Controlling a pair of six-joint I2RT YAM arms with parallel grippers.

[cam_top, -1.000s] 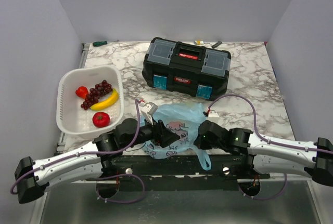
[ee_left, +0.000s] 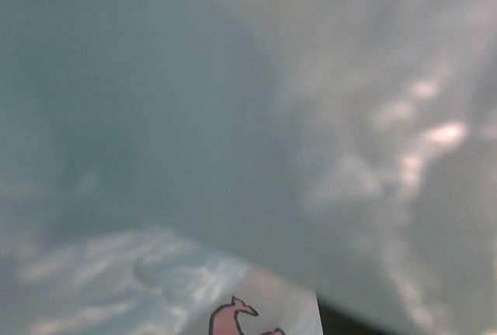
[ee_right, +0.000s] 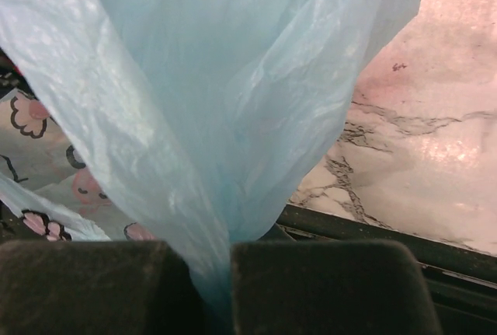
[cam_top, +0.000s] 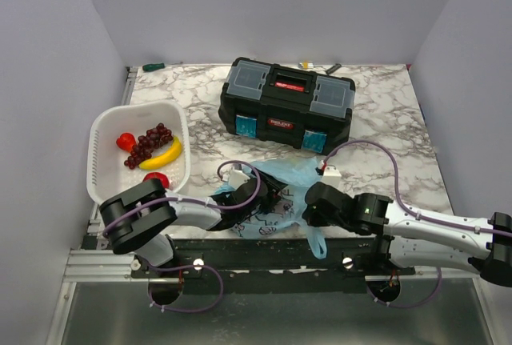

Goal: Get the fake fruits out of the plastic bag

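The pale blue plastic bag (cam_top: 292, 170) with printed pictures lies at the table's front middle, its mouth spread. My right gripper (cam_top: 308, 214) is shut on a gathered fold of it. In the right wrist view, the film (ee_right: 210, 218) narrows to pass between the dark fingers. My left gripper (cam_top: 276, 191) is open and reaches into the bag's mouth. Bag film (ee_left: 194, 133) fills nearly all of the left wrist view, so the fingertips are hidden there. I can make out no fruit in the bag.
At the left stands a white bin (cam_top: 98, 157) holding a banana (cam_top: 162, 155), grapes (cam_top: 150, 142), a red fruit (cam_top: 126, 142) and a tomato (cam_top: 158, 178). Behind the bag, a black toolbox (cam_top: 280, 105) blocks the middle. Marble tabletop at the right is clear.
My left arm has swung up and rightward, its gripper going from the bag's left front into its mouth. The elbow now covers part of the bin's front. My right gripper has barely moved.
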